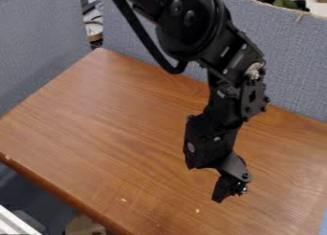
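Observation:
My black arm reaches down from the top of the camera view, and its gripper (228,189) hangs low over the right part of the wooden table. The gripper is open as far as can be made out; I see nothing held at its dark fingertips, which are small and partly hidden by its body.
Grey padded panels (38,29) border the table at the back and left. The tabletop is bare apart from a few tiny light specks near the front. Some clutter shows beyond the panels and below the table's front left edge.

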